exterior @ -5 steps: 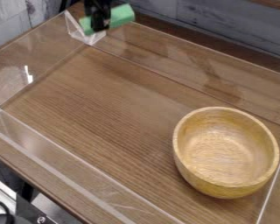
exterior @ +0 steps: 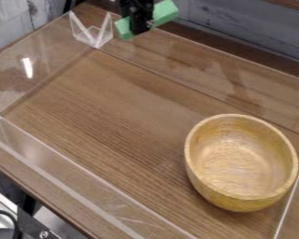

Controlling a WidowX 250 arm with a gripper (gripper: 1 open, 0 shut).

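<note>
At the top of the camera view my dark gripper (exterior: 138,22) is shut on a green object (exterior: 160,13), held up near the back of the table. Just left of it is a clear plastic container (exterior: 91,32). The fingertips are small and partly hidden by the green object.
A round wooden bowl (exterior: 239,161) stands at the lower right. The middle and front left of the wooden table (exterior: 108,117) are clear. A raised back edge runs along the top right.
My gripper and the green object have moved right in the view, away from the clear container, which is now less covered.
</note>
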